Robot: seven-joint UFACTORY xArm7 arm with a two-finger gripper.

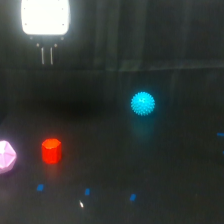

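Observation:
High at the upper left hangs my gripper (47, 57), below a bright white housing (45, 17). Its two thin fingers stand apart, with nothing between them. On the dark surface below is a small red block (51, 151) with an angular outline. A cyan ball (143, 103) with a bumpy surface lies right of centre, well away from the gripper. At the left edge a pale pink faceted object (6, 157) is partly cut off by the frame.
Several small blue marks dot the dark surface, one of them a blue mark (87, 191) near the front. A tiny white speck (81, 204) lies close by. Dark folded cloth (150, 35) forms the backdrop. Open floor surrounds the ball.

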